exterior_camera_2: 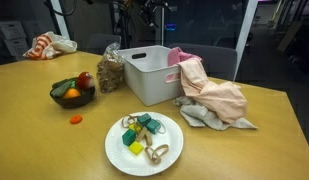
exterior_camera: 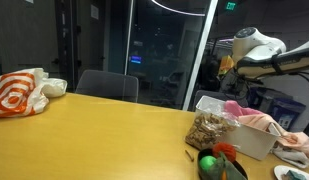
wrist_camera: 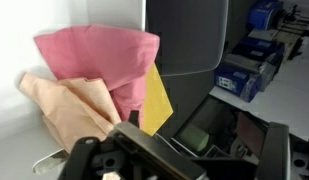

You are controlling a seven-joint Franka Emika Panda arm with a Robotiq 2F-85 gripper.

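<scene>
My gripper stands open, with no object visible between its fingers, above the side of the white bin (exterior_camera_2: 148,88). A pink cloth (wrist_camera: 99,52) and a peach cloth (wrist_camera: 79,108) lie ahead and to the left of the fingers in the wrist view. In exterior view 2, the pink cloth (exterior_camera_2: 178,57) shows at the bin's rim, while the peach cloth (exterior_camera_2: 219,97) drapes over its right side onto the table beside a grey cloth (exterior_camera_2: 202,114). Most of the bin's inside is hidden from the exterior views.
A clear bag of brown pieces (exterior_camera_2: 111,70) stands left of the bin, with a dark bowl of produce (exterior_camera_2: 74,98) beside it. A white plate (exterior_camera_2: 116,150) holding small coloured items sits in front. An orange-and-white bag (exterior_camera: 24,92) lies far off; much of the table (exterior_camera: 104,130) is clear.
</scene>
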